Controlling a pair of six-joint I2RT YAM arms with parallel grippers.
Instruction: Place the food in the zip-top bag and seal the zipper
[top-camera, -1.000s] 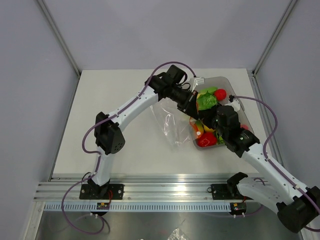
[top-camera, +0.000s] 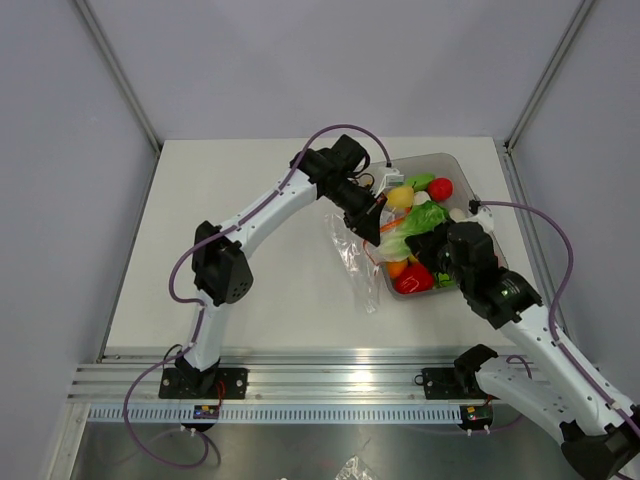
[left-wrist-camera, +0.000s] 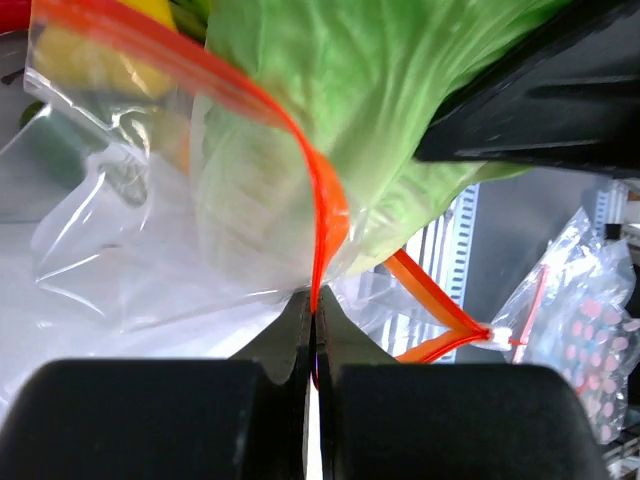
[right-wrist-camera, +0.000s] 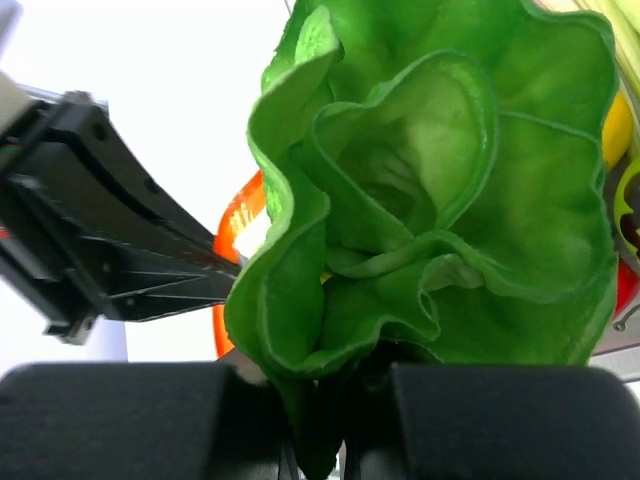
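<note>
A clear bag (left-wrist-camera: 150, 240) with an orange zipper rim (left-wrist-camera: 330, 205) hangs from my left gripper, which is shut on the rim. My right gripper is shut on a leafy green lettuce (right-wrist-camera: 410, 190). In the left wrist view the lettuce's pale part lies at the bag's mouth, partly behind clear film; how deep it reaches inside I cannot tell. From above, the lettuce (top-camera: 420, 222) hangs between both grippers, over the left side of the food bin. The bag's lower part (top-camera: 352, 262) drapes over the white table.
A grey bin (top-camera: 455, 165) holds a red tomato (top-camera: 440, 189), a red pepper (top-camera: 413, 279) and several other foods under the right arm. More bags (left-wrist-camera: 590, 330) lie off the table's front edge. The table's left half is clear.
My left gripper has shifted left and a little down with the bag rim. The lettuce now shows more fully between the grippers, its pale end turned toward the bag's mouth.
</note>
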